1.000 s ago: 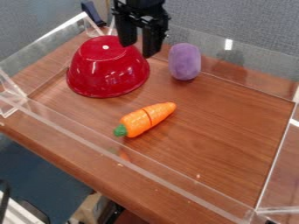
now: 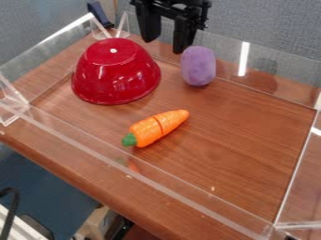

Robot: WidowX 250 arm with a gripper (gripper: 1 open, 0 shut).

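Note:
My black gripper (image 2: 167, 28) hangs at the top of the view, fingers pointing down and spread apart, between and above an upturned red bowl (image 2: 115, 75) and a purple oval object (image 2: 198, 67). Nothing shows between the fingers. The red bowl sits on the wooden surface at the back left, and the purple object stands to its right. An orange toy carrot (image 2: 156, 127) with a green tip lies nearer the front, in the middle.
Clear low walls surround the wooden tabletop (image 2: 238, 159). The right half and front of the surface are open. A grey wall rises behind.
My gripper moved rightward from above the bowl toward the purple object and rose slightly over the last second. The bowl, carrot and purple object look unmoved.

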